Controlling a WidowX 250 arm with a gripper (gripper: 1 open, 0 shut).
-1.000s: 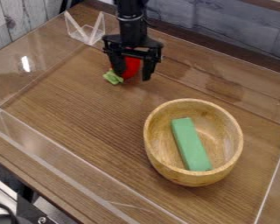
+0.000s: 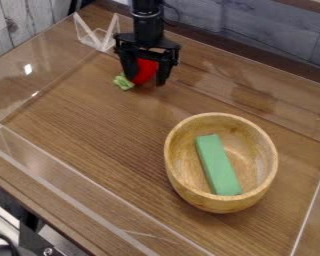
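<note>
My black gripper (image 2: 147, 52) is at the top centre, open, above and partly over a red object (image 2: 148, 72) with a small green part (image 2: 124, 81) at its lower left. The gripper hides part of the red object; whether they touch I cannot tell.
A wooden bowl (image 2: 188, 183) with a long green block (image 2: 216, 163) in it stands at the lower right. The middle and left of the wooden table (image 2: 83, 140) are clear. A clear plastic piece is near the back left edge.
The gripper has moved slightly back, and the red object has moved with it. The bowl and green block have not moved.
</note>
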